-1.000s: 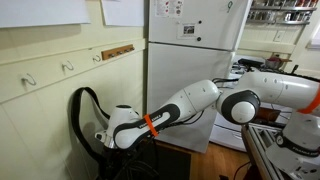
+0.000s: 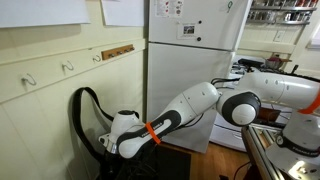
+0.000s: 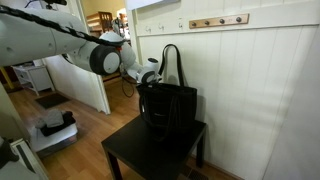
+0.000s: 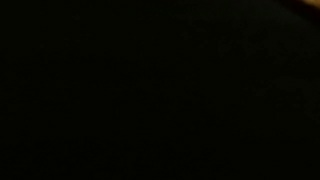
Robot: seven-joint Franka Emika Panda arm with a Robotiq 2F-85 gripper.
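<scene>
A black tote bag stands upright on a small black table, its strap loop rising above it against the white wall. In exterior view 1 the strap curves beside the wall, left of my wrist. My gripper is low at the bag, open, though its dark fingers barely show against the black. From exterior view 2, the bag hides most of the gripper. Nearly all of the wrist view is black, with one small brownish patch in the upper right corner; contact with the bag cannot be judged.
Wall hooks and a wooden hook rail are above the bag. A white fridge stands behind the arm. The table's front part is bare, and open wooden floor lies beside it.
The wrist has sunk slightly over the last second, closer to the bag. The strap and the bag look the same as before.
</scene>
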